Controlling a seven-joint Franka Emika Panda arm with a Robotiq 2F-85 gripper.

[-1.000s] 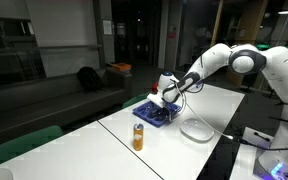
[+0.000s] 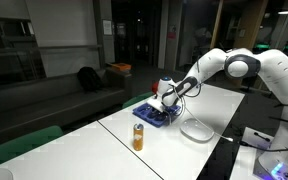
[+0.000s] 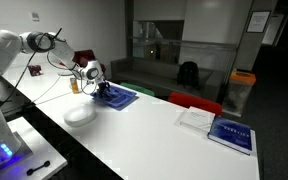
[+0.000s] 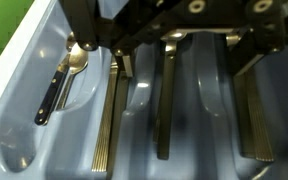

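Note:
My gripper is open over the blue cutlery tray [image 4: 189, 148], its fingers spread to either side of a long dark-handled utensil [image 4: 166, 105] in the middle compartment. Nothing shows held between the fingers. In the compartment left of it lies a stack of metal cutlery [image 4: 108, 125]; another stack [image 4: 252, 125] lies on the right. Two spoons, one black-handled, rest in the leftmost compartment. From outside, the gripper [image 2: 166, 102] appears low over the tray [image 2: 149, 113]; whether it touches anything there is too small to tell.
A white oval dish [image 2: 196, 130] sits near the tray, and an orange can [image 2: 138, 137] stands on the white table. A blue book [image 3: 230, 135] and a white book [image 3: 196, 120] lie at the table's far end. Much of the tabletop [image 3: 134, 135] is clear.
Over the last second the gripper and the lower arm have shifted slightly at the tray. The tray, dish and can stay in place.

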